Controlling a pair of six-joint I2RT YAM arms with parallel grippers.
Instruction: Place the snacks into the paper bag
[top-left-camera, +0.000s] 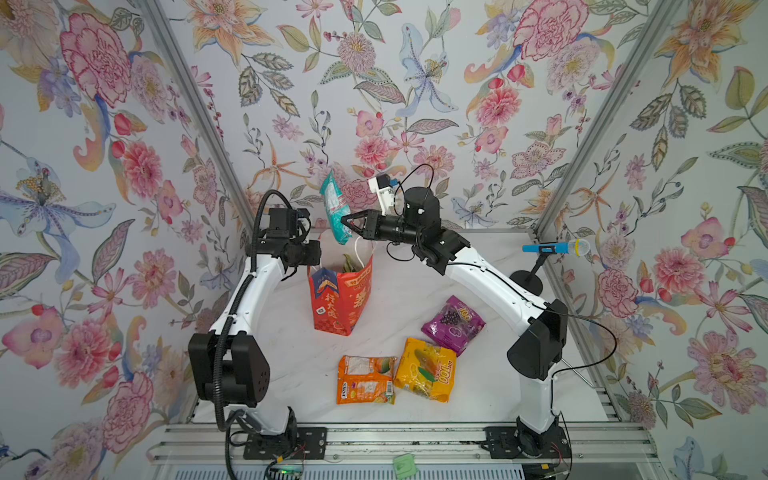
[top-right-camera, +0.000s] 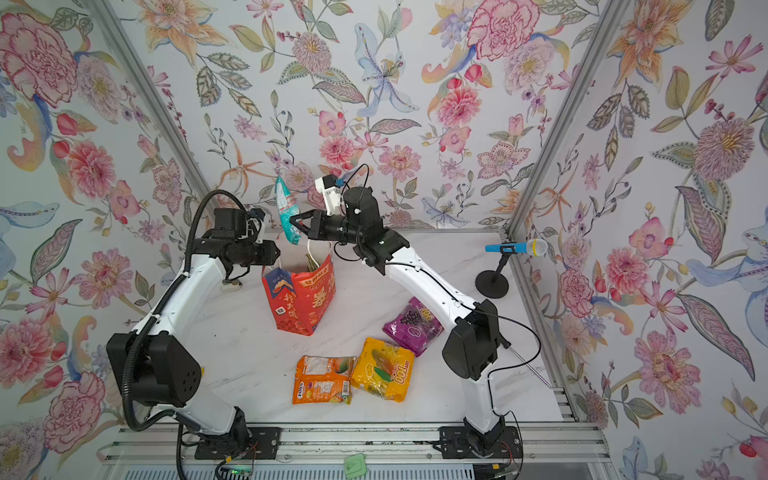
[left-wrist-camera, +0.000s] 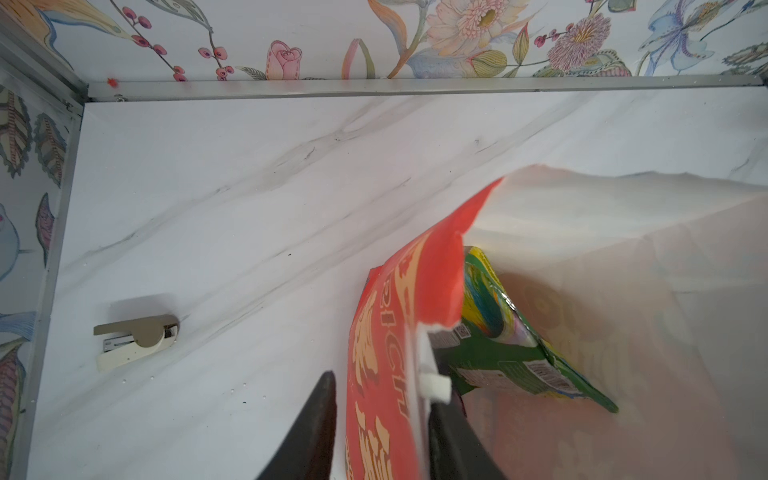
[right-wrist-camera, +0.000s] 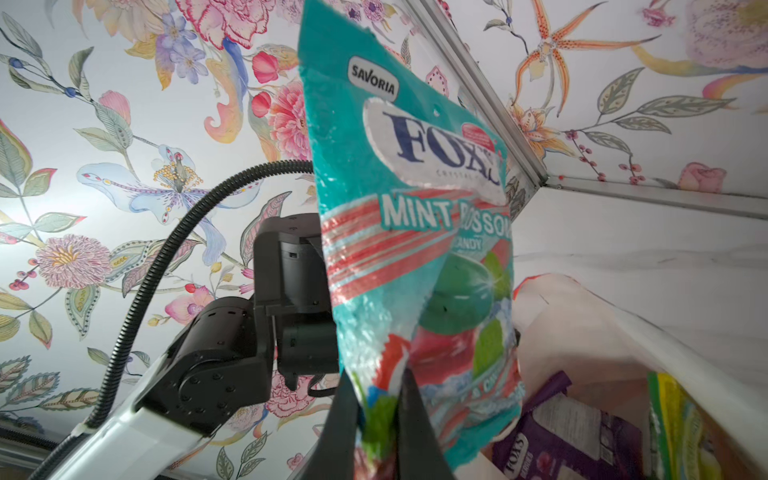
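Observation:
The red paper bag (top-left-camera: 340, 300) stands upright with its mouth up. My left gripper is open at its left rim, one finger on each side of the bag wall. Above the mouth my right gripper is shut on the lower end of a teal mint candy pack (right-wrist-camera: 424, 216), which tilts upright. Inside the bag show a green snack pack (left-wrist-camera: 512, 360) and a purple pack (right-wrist-camera: 568, 436). On the table lie an orange pack (top-left-camera: 365, 380), a yellow pack (top-left-camera: 425, 369) and a purple grape pack (top-left-camera: 453, 324).
A stapler (left-wrist-camera: 137, 340) lies on the table left of the bag. A blue-armed stand (top-left-camera: 526, 280) is at the back right. The table between the bag and the grape pack is clear.

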